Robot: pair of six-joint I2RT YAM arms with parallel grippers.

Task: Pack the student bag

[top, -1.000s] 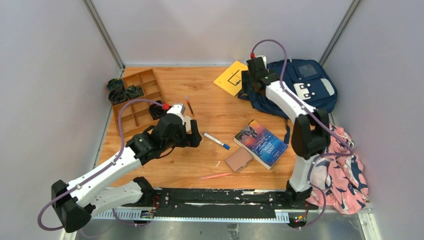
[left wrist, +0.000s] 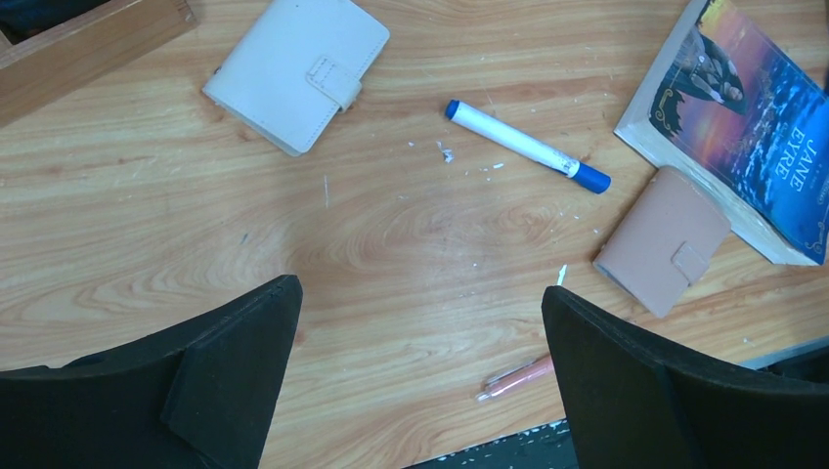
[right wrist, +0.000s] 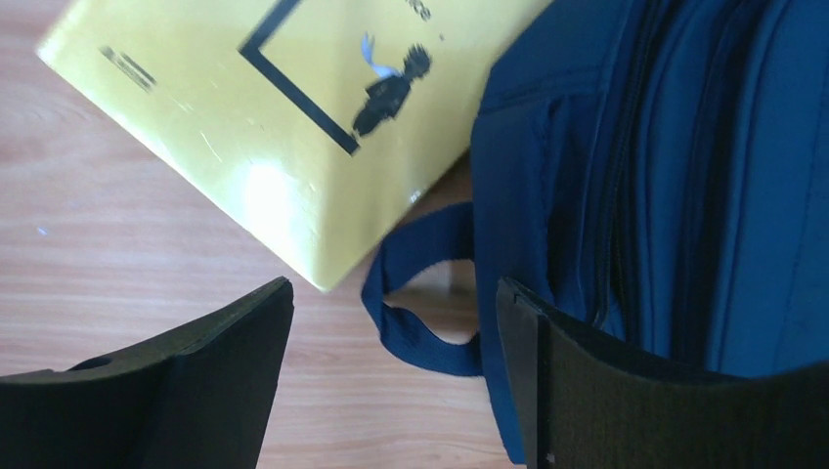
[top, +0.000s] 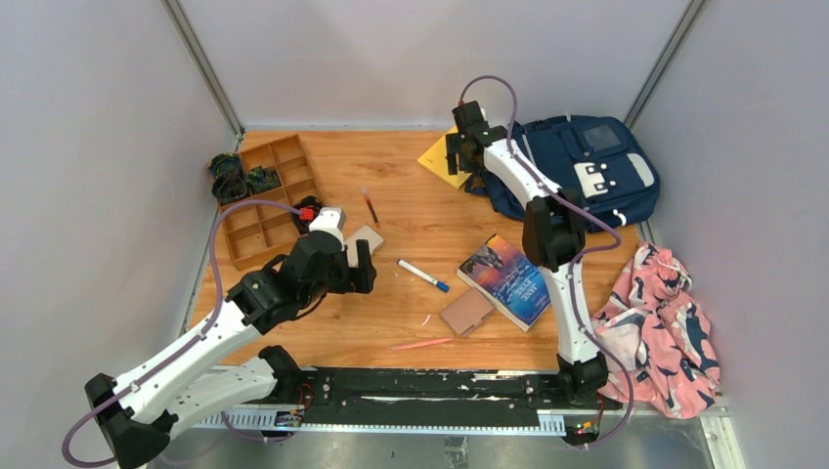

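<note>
The navy student bag (top: 587, 156) lies flat at the back right. A yellow book (top: 437, 164) rests at its left side, and in the right wrist view a bag strap loop (right wrist: 430, 342) lies by the book's corner. Over that corner hangs my right gripper, its fingers apart with nothing between them. My left gripper is open and empty above bare wood near the table's middle. In the left wrist view lie a white notebook (left wrist: 298, 68), a blue-capped marker (left wrist: 523, 142), a pink notebook (left wrist: 665, 239), the Jane Eyre book (left wrist: 753, 127) and a pink pen (left wrist: 523, 374).
A wooden compartment tray (top: 259, 234) with dark bundles stands at the left. An orange pencil (top: 370, 207) lies right of it. Pink patterned cloth (top: 665, 337) is heaped at the right edge. Bare wood fills much of the table's middle.
My right gripper has moved left from the bag to above the yellow book, sinking and shifting toward the back. My left gripper has drifted slightly left. Objects on the table have stayed put.
</note>
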